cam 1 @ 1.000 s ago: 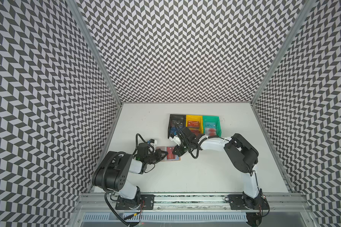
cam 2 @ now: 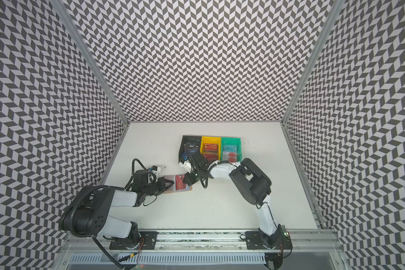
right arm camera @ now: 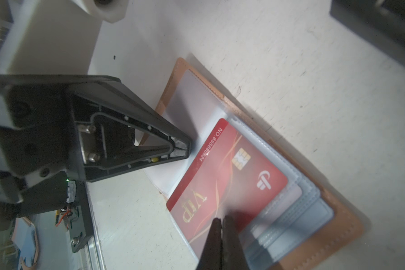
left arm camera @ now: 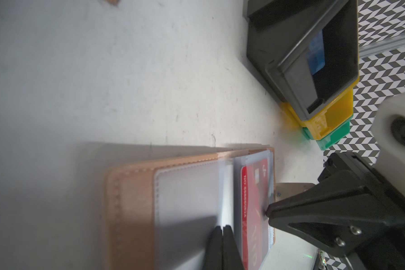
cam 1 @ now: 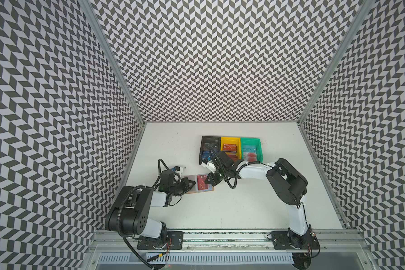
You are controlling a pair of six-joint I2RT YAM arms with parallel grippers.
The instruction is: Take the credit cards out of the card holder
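Note:
An open tan card holder (left arm camera: 130,211) with clear sleeves lies flat on the table, a red VIP card (right arm camera: 225,180) in its right-hand sleeves. My left gripper is shut, its tips low over the holder's left clear sleeve, beside the card, with nothing visible between them. My right gripper is also shut, its tips at the card's edge region in the right wrist view, nothing visible between them.
A three-part organizer with black (cam 1: 210,138), yellow (cam 1: 230,139) and green (cam 1: 251,140) bins holding cards stands just behind the holder and right arm. The table's front middle is clear.
My left arm has shifted slightly leftward, its gripper moving a little away from the red card. The right arm and the holder look essentially unchanged.

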